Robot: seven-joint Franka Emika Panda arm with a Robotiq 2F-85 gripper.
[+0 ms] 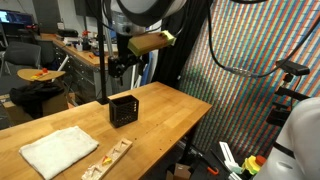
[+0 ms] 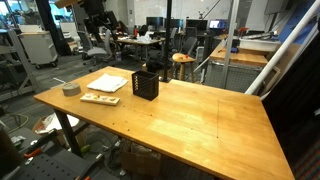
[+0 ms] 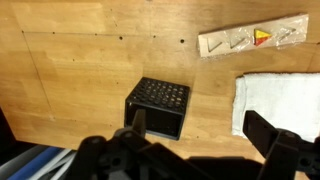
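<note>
High above the table my gripper [image 1: 117, 66] hangs open, well clear of everything. The wrist view shows the gripper with its two dark fingers wide apart and nothing held between them. Below it stands a black mesh basket [image 3: 158, 106], which is upright on the table in exterior view 1 [image 1: 124, 110]. A folded white cloth [image 1: 59, 150] lies flat on the wood. Beside the cloth is a pale wooden board [image 3: 252, 36] with shaped recesses; a small yellow and red triangular piece [image 3: 262, 37] sits on it.
A roll of tape [image 2: 71, 89] stands near the table's end. The long wooden table [image 2: 205, 117] is bare beyond the basket. Cables hang along the arm. Desks and chairs fill the background.
</note>
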